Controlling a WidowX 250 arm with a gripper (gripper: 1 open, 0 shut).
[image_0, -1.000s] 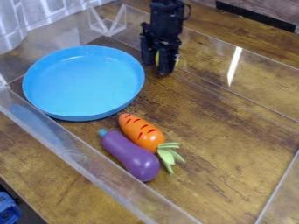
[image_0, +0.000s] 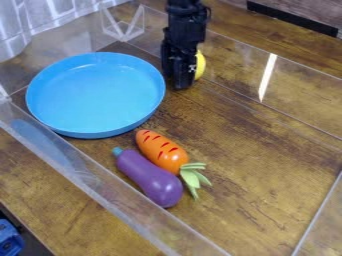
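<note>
My black gripper (image_0: 179, 68) reaches down at the top centre, just right of the blue plate's back edge. A yellow object (image_0: 199, 64) is partly hidden behind it; I cannot tell whether the fingers grip it. The blue plate (image_0: 94, 92) lies at the left on the wooden table (image_0: 254, 150). An orange carrot (image_0: 162, 149) with pale green leaves and a purple eggplant (image_0: 150, 178) lie in front of the plate.
A clear rail or wall runs along the lower left, with a small blue item (image_0: 8, 238) beyond it at the corner. The table's right side is bare.
The gripper has shifted slightly left, and more of the yellow object shows at its right side. The plate, carrot and eggplant are unchanged.
</note>
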